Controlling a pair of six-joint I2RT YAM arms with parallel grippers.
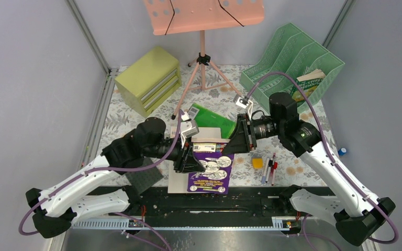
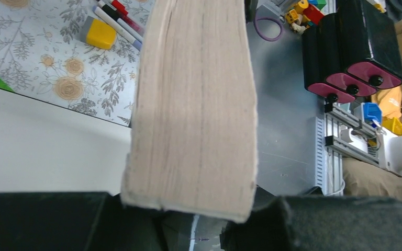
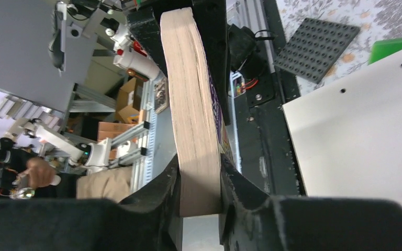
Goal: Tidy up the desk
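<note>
A thick book with a purple cover [image 1: 210, 172] is held up between both arms, over a white board [image 1: 177, 181]. My left gripper [image 1: 201, 166] is shut on its left edge. At its upper right corner my right gripper [image 1: 227, 149] is shut on it too. The book's page block [image 2: 193, 104] fills the middle of the left wrist view, rising from between the dark fingers. In the right wrist view the pages [image 3: 191, 115] run from the right fingers toward the left gripper. The covers are mostly hidden in both wrist views.
A green folder [image 1: 213, 120] lies behind the board. Right of it are a yellow block [image 1: 257, 163] and several pens [image 1: 270, 170]. A green file rack [image 1: 288, 63] holding a book [image 1: 306, 83], a yellow-green drawer box [image 1: 149, 81] and a pink stand [image 1: 202, 42] stand behind. A grey studded plate [image 1: 145, 175] lies left.
</note>
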